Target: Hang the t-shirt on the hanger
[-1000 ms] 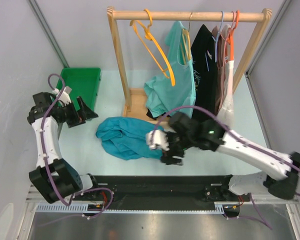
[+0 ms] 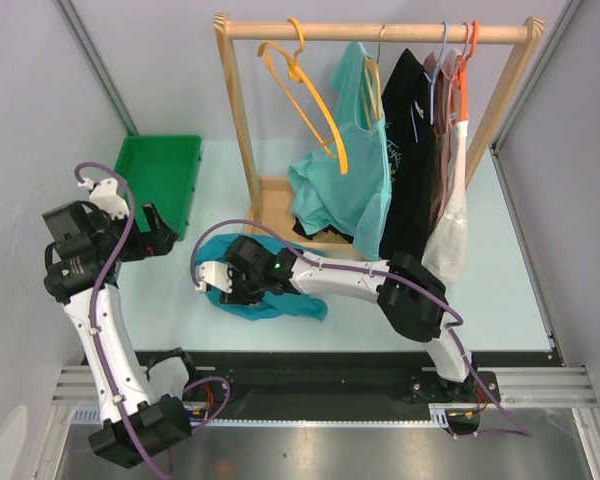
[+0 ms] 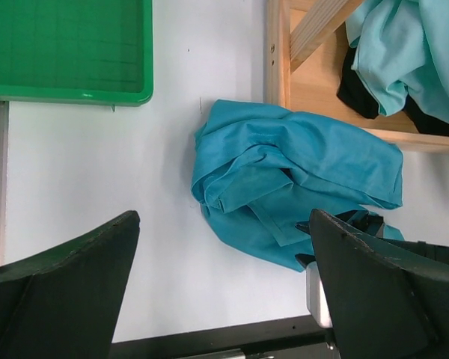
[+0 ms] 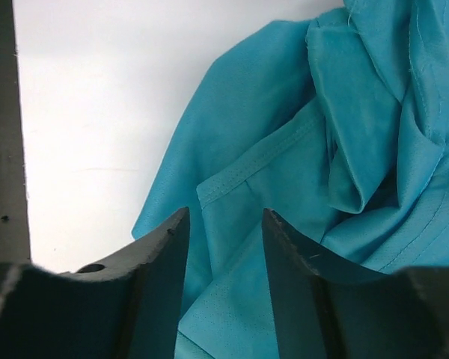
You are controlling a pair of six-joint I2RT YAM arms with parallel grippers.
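Observation:
A teal t-shirt [image 3: 247,164] lies crumpled on the white table in front of the rack's wooden base. My right gripper is over it, low, fingers part open with cloth below and between them. My left gripper stands open at the left in the top view, nothing between its fingers. An empty orange hanger [image 2: 310,110] hangs from the rail [image 2: 370,32], above and behind the shirt.
A green tray [image 2: 160,180] sits at the back left. Hanging garments [image 2: 405,160] fill the rack's right side, with teal and black cloth reaching the wooden base. Bare table lies left of the shirt.
My right arm has swept left onto the teal shirt from the right. My left arm has drawn slightly to the left, away from it.

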